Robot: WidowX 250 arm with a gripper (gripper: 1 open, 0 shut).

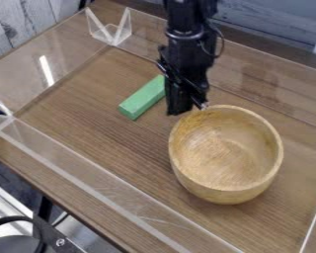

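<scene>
My gripper (190, 99) points down over the middle of the table, just behind the back-left rim of a large round tan bowl (224, 156); it looks shut, with nothing visible between its fingers. A green bar (141, 99) lies on the wooden table to the left of the gripper.
The wooden table (82, 128) is otherwise clear to the left and front. A small clear object (110, 26) stands at the back left. A black cable lies at the bottom-left corner, off the table.
</scene>
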